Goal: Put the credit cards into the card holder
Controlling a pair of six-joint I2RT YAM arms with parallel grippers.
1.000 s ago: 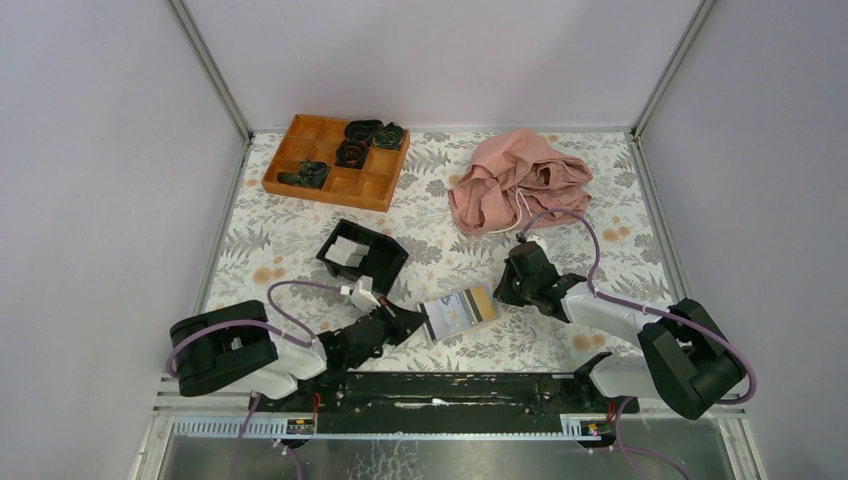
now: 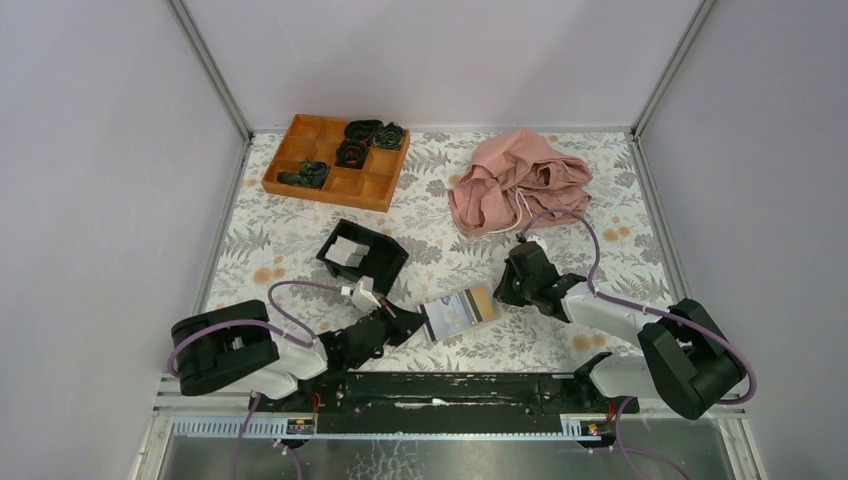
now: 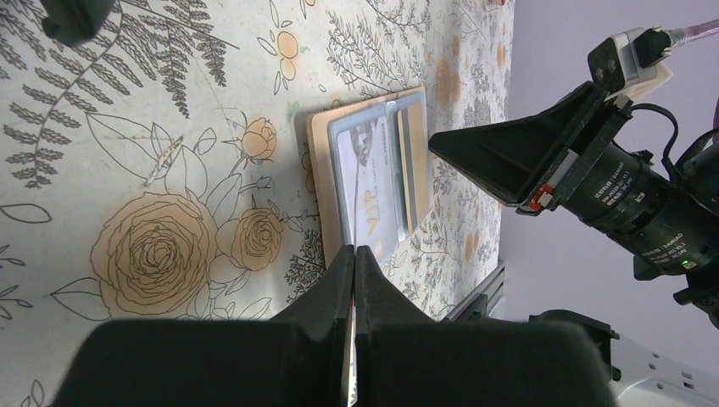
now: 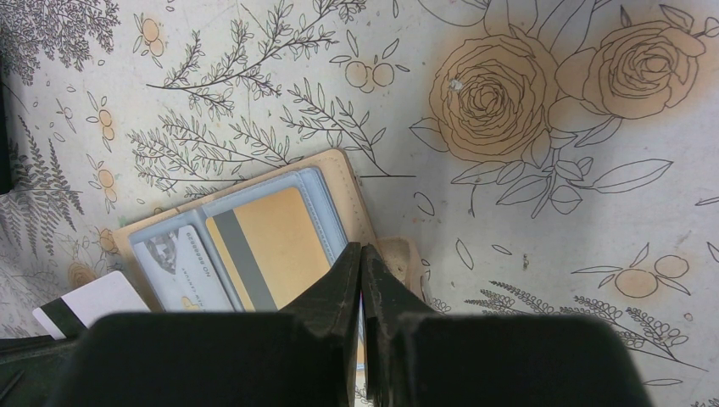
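Note:
The card holder (image 2: 450, 315) lies open on the table between the two grippers, a gold card (image 4: 267, 242) and a pale card (image 4: 182, 271) in it. My left gripper is shut at the holder's near left end; a white card with a dark stripe (image 4: 89, 301) shows beside it in the right wrist view. My right gripper is at the holder's right end, its fingertips together over the tan edge; whether anything is between them is hidden.
A black box (image 2: 383, 262) with white items stands behind the left arm. A wooden compartment tray (image 2: 370, 190) is at the back left, a pink cloth (image 2: 510, 170) at the back right. Patterned table is clear around the holder.

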